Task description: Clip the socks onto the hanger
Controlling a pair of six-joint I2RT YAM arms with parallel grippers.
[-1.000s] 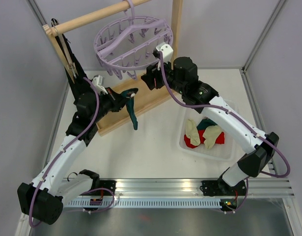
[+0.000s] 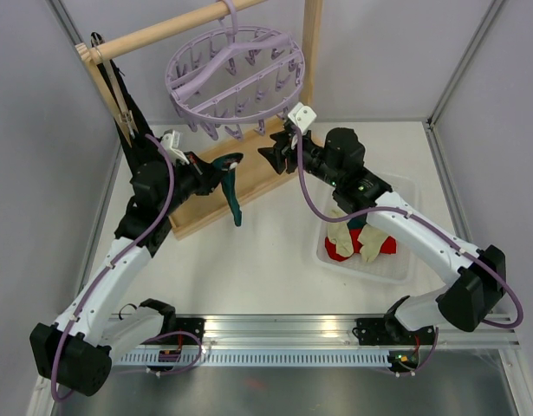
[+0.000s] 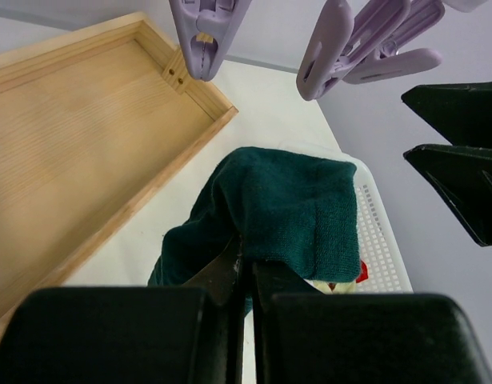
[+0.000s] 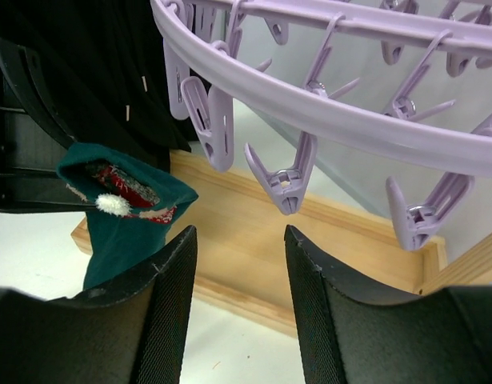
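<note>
A dark green sock (image 3: pixel 282 200) hangs from my left gripper (image 2: pixel 221 166), which is shut on its edge. In the right wrist view the sock's (image 4: pixel 126 188) opening faces sideways, showing a red patterned lining and a white tuft. Above is the round lilac hanger (image 2: pixel 236 74) with clips pointing down all round its ring. My right gripper stands part open and empty, its fingertips just below a hanger clip (image 4: pixel 287 180). That clip has nothing in it. The sock is apart from the clips.
At the right, a white basket (image 2: pixel 400 269) holds red, cream and green socks. Behind the hanger are a wooden frame (image 2: pixel 192 227) on the table and a wooden rail (image 2: pixel 162 30). The table's front middle is bare.
My right gripper has shifted slightly right and towards the table's front, away from the hanger ring. The left arm and its sock look nearly still.
</note>
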